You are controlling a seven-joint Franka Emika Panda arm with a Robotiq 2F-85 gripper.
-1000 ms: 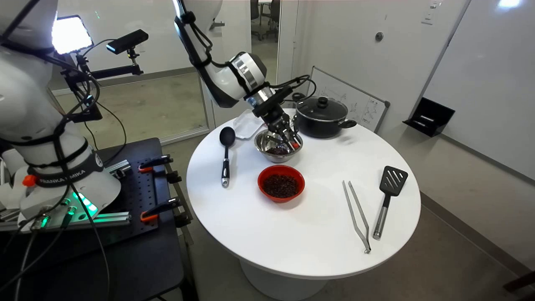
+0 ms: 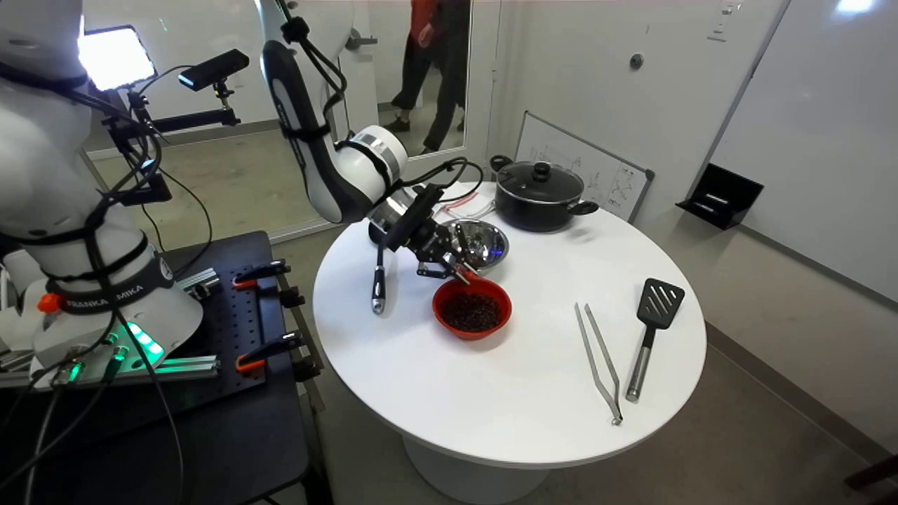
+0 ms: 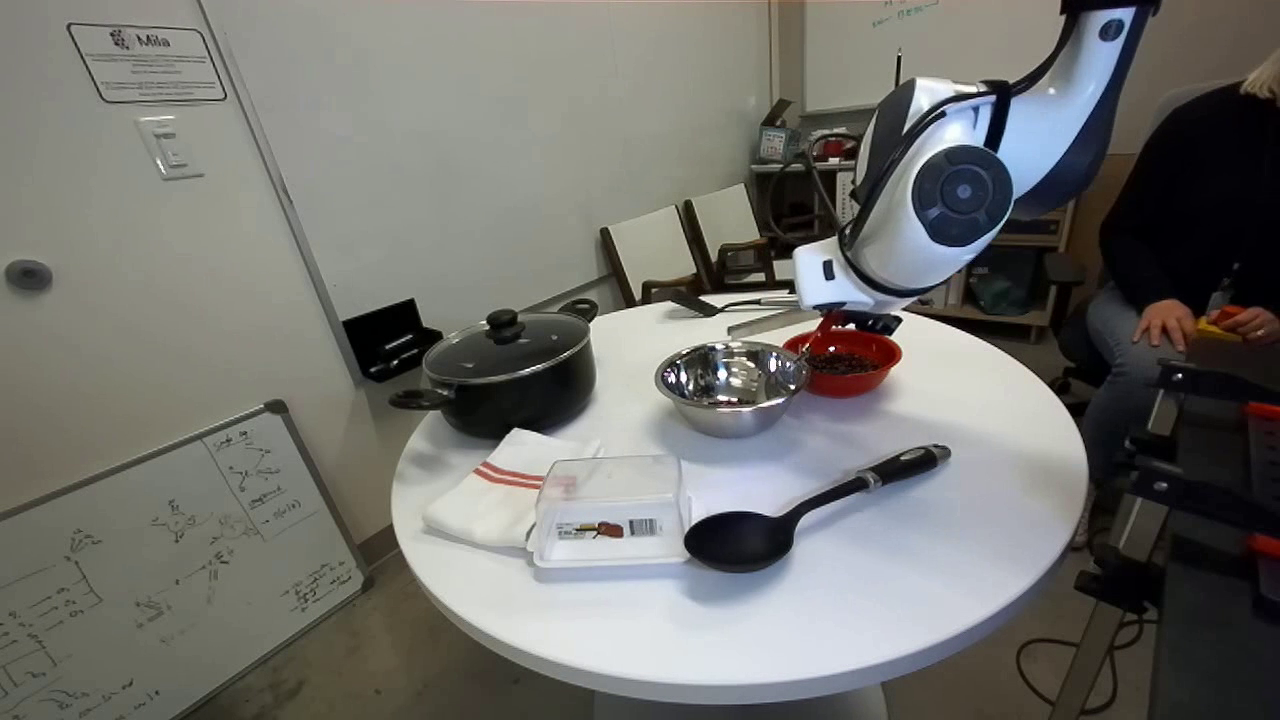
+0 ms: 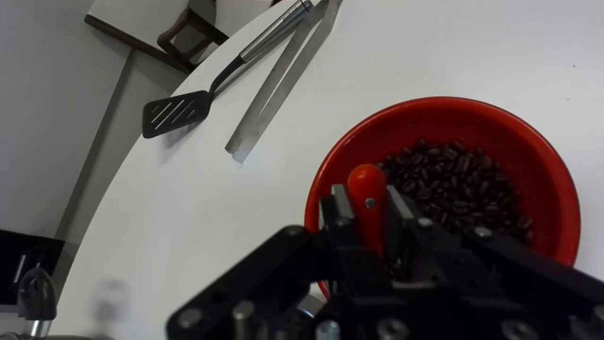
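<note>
In the wrist view, a red, round-ended object (image 4: 368,180), perhaps a utensil's handle, is pinched between both fingers of my gripper. Its lower part is hidden behind the fingers. Below and around it lies a red bowl (image 4: 543,153) holding dark brown beans (image 4: 458,181). Exterior view 1 has my gripper (image 2: 465,273) at the far rim of this red bowl (image 2: 497,324), low over it. Just behind stands a shiny metal bowl (image 2: 492,244), partly covered by the gripper. In exterior view 2 the red object (image 3: 823,332) slants down at the red bowl's edge.
A lidded black pot (image 2: 539,206) stands at the back. Tongs (image 2: 602,362) and a slotted spatula (image 2: 661,304) lie to the right. A black spoon (image 3: 744,540), a clear plastic box (image 3: 612,510) and a striped towel (image 3: 480,504) occupy the other side. The table's front is clear.
My gripper has moved from above the metal bowl to the red bowl, still with the red object. The bowls appear unmoved. Someone's legs now show behind the glass.
</note>
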